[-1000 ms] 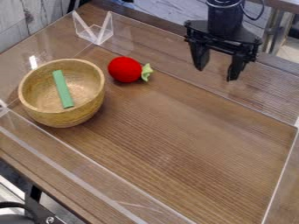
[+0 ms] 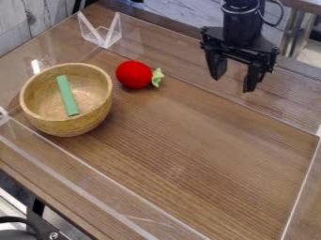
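The black robot gripper [image 2: 239, 60] hangs at the top right over the wooden table, its two fingers pointing down and spread apart, with nothing seen between them. Left of it on the table lies a red round object [image 2: 133, 74] with a small pale green piece at its right side. At the far left a yellow-tan bowl [image 2: 94, 117] holds a green oblong item [image 2: 67, 96].
A clear plastic piece [image 2: 103, 31] sits at the back left near the wall. The middle and front of the wooden table [image 2: 189, 169] are bare. A dark cable or part shows at the bottom left corner.
The gripper has shifted very slightly at the top right. The objects on the table have not moved.
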